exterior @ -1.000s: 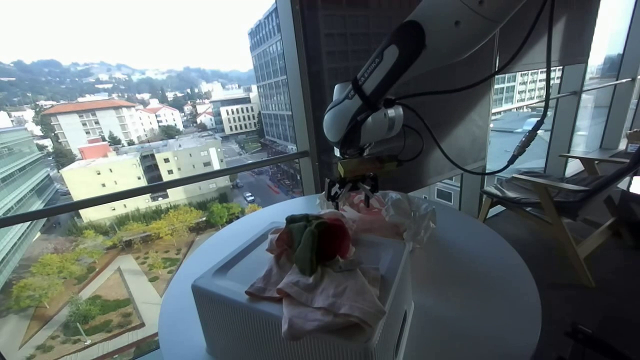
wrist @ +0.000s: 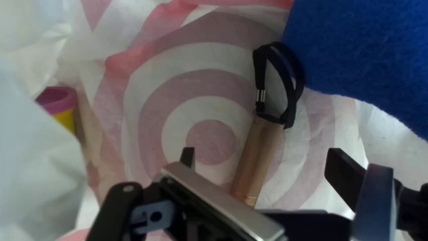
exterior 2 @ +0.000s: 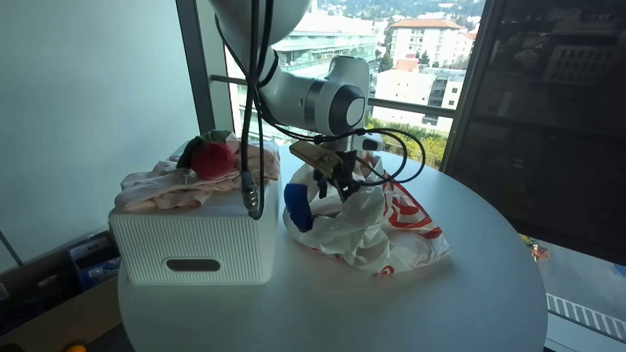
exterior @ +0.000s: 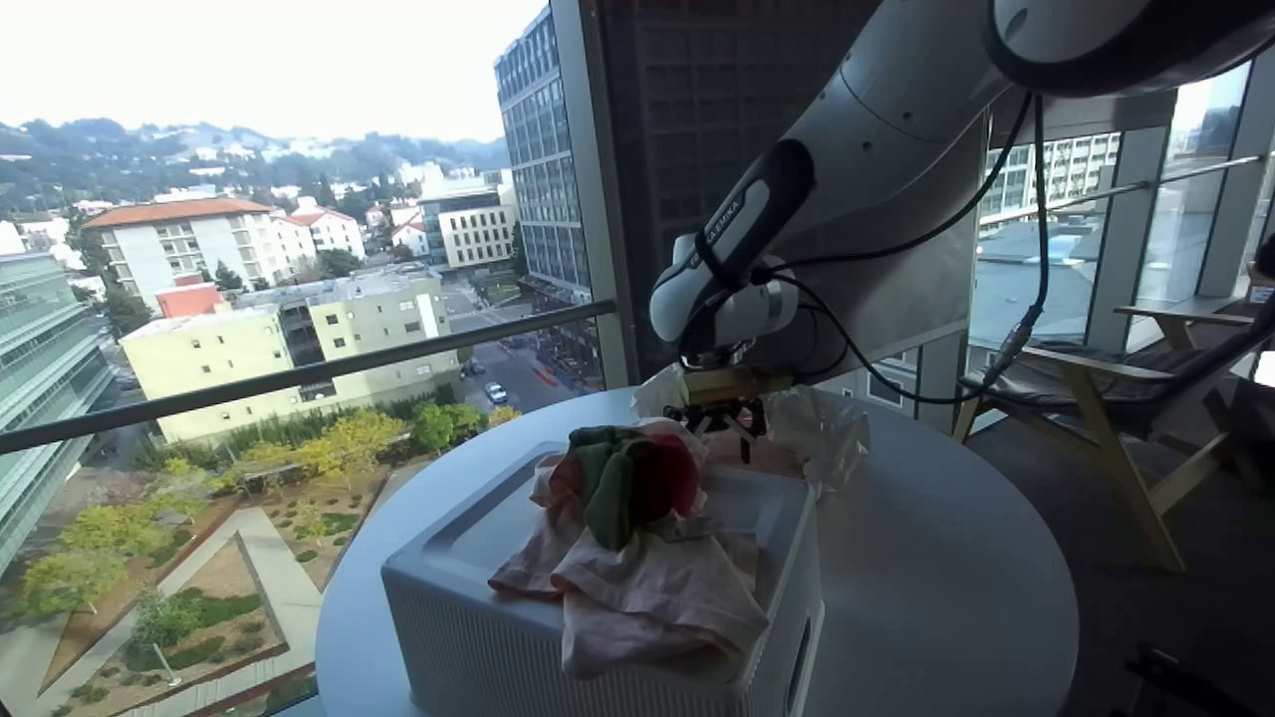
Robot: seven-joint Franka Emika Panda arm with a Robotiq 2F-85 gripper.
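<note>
My gripper is open above the mouth of a white plastic bag with red markings, nothing held between its fingers. Inside the bag, in the wrist view, a brown cylinder with a black strap loop lies between and below the fingers, its lower end hidden by the gripper. Blue felt-like cloth fills the upper right; from outside it hangs over the bag's left edge. At the left a small pink-rimmed yellow tub is partly covered by a fold of the bag.
An upturned white ribbed bin stands beside the bag. Pale pink cloth and a red round item with green cloth rest on it. Cables hang from the arm. The round table's front is clear.
My arm has come down, bringing the gripper lower over the bag and slightly to the right in exterior view 1. The bin and the things on it have stayed put.
</note>
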